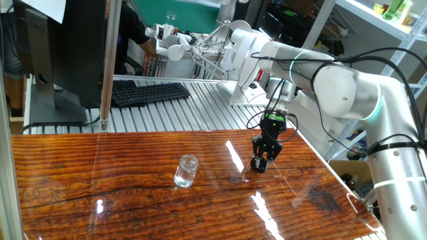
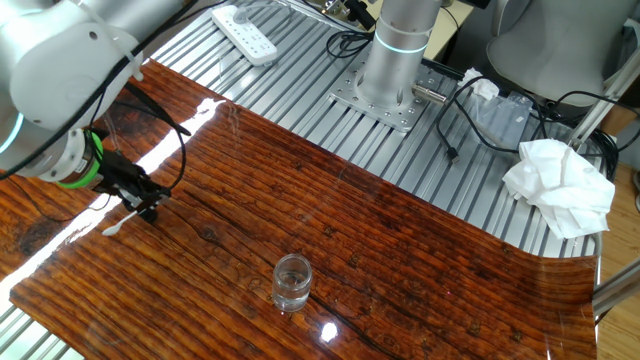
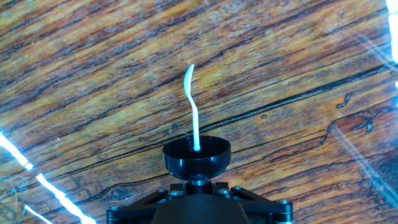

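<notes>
My gripper (image 1: 259, 163) points down at the right part of the wooden table, its tip low over or at the surface. In the wrist view a black cup-shaped piece (image 3: 198, 164) sits at the end of the gripper's linkage; I cannot tell whether it is part of the gripper or a separate thing. A thin white spoon-like stick (image 3: 194, 121) rises out of it, its wider end pointing away from the gripper. The same white stick (image 2: 118, 224) shows beside the gripper (image 2: 150, 208). Where the fingers close is hidden. A clear glass (image 1: 186, 171) holding clear liquid stands upright, apart from the gripper.
The wooden table (image 2: 400, 260) is otherwise bare around the glass, with bright glare streaks. Behind it lies a ribbed metal surface bearing a keyboard (image 1: 150, 94), a power strip (image 2: 244, 36) and a crumpled white bag (image 2: 560, 190). Loose cables hang round the arm.
</notes>
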